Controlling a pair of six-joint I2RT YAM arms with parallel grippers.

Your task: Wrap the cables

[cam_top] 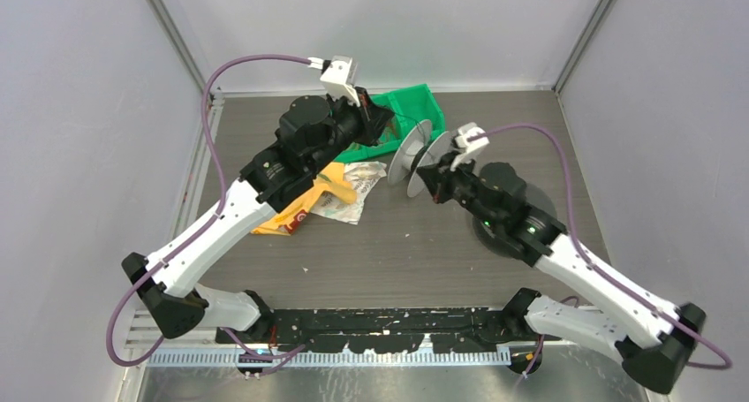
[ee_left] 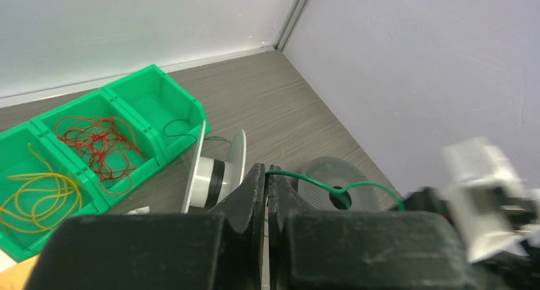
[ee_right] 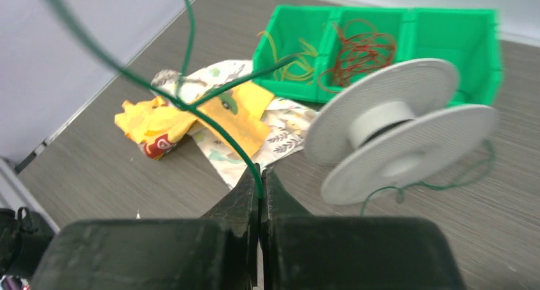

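Note:
A thin green cable (ee_left: 372, 183) runs from the fingertips of my left gripper, shut on it, towards the right arm. My right gripper is also shut on the green cable (ee_right: 224, 134), which rises from its fingertips in a loose, crossing loop. The white spool (ee_right: 344, 127) with a black band round its hub lies on its side on the table, flanges upright. In the top view my right gripper is close in front of it. Some green cable (ee_right: 444, 186) trails near its right flange. The spool's hub is partly hidden.
Green bins (ee_left: 65, 166) stand at the back, with red cord (ee_left: 105, 151) in the middle one and yellow cord (ee_left: 46, 201) in the left. A yellow bag (cam_top: 291, 209) and printed bag lie left. A round dark mesh object (ee_left: 328, 175) sits right. The front middle table is clear.

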